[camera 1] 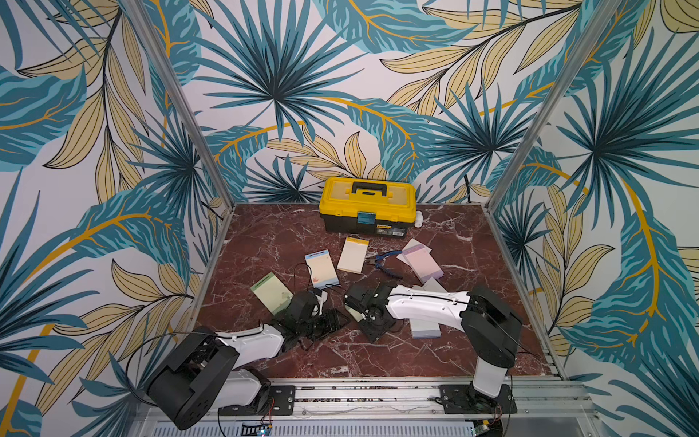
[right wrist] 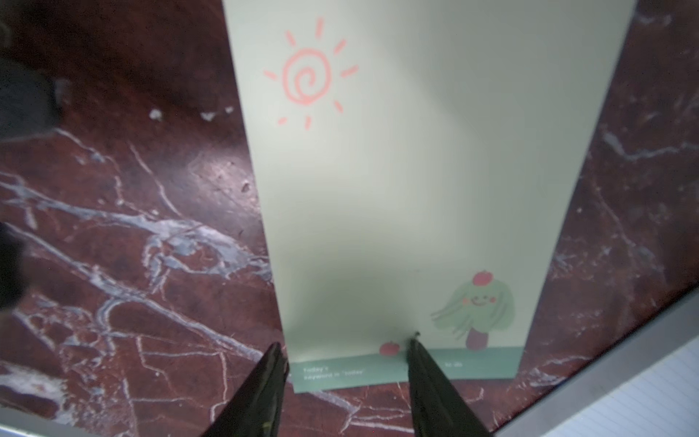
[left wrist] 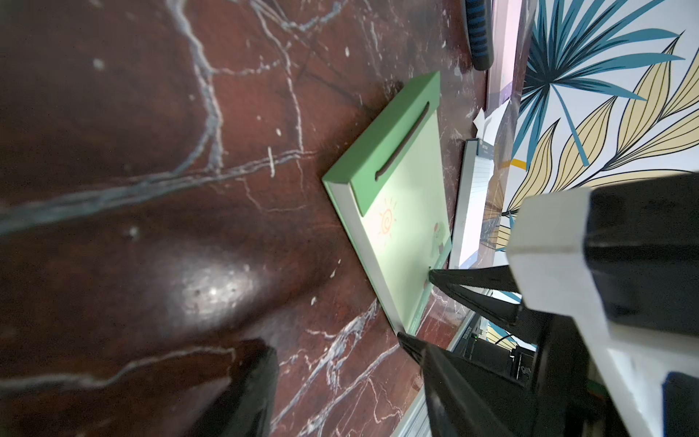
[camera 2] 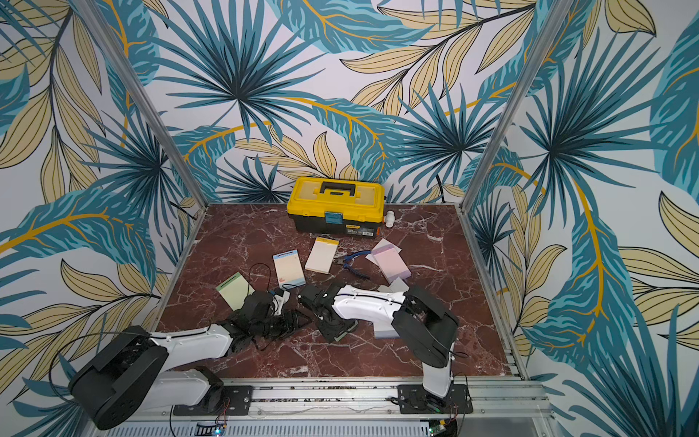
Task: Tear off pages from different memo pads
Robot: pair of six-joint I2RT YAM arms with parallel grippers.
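A pale green memo pad with a green binding strip [left wrist: 393, 211] lies on the marble table near the front middle. My right gripper is over its lower printed band [right wrist: 480, 364], fingers apart with nothing visibly between them. My left gripper stands just left of this pad, fingers apart. Other pads lie around: green [camera 1: 268, 291], cream-blue [camera 1: 320, 268], cream-orange [camera 1: 353, 255], pink [camera 1: 421, 262], and a grey-white one [camera 1: 424, 327].
A yellow toolbox [camera 1: 367, 200] stands at the back with a small white object [camera 1: 418, 218] beside it. Blue-handled pliers [camera 2: 355, 269] lie among the pads. The two arms are close together at the front.
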